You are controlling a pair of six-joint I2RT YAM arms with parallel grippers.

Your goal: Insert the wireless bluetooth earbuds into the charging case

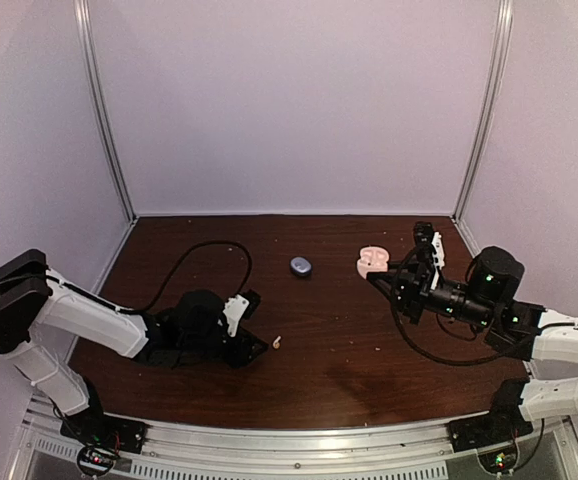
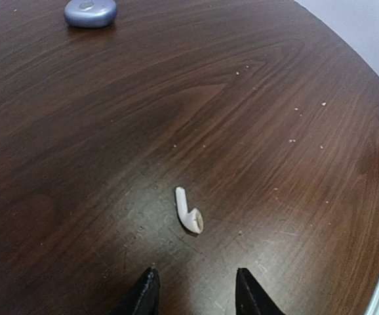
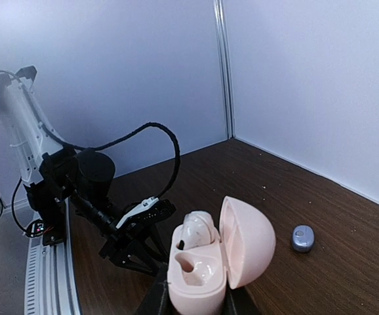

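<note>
One white earbud [image 2: 188, 211] lies alone on the dark wooden table; the top view shows the same earbud [image 1: 277, 342] just right of my left gripper [image 1: 255, 350]. Between that gripper's fingers [image 2: 147, 289] there is a gap with nothing in it, and the earbud lies beyond the tips. My right gripper is shut on the pink charging case [image 3: 197, 289], held up with its lid standing open. Inside the case one slot has an earbud [image 3: 198, 230] in it, while the front slot looks empty.
A closed blue-grey case [image 1: 300, 267] rests near the middle of the table, also seen in the right wrist view as a small rounded case [image 3: 302, 238]. Small light specks dot the wood. Pale walls enclose the back and sides.
</note>
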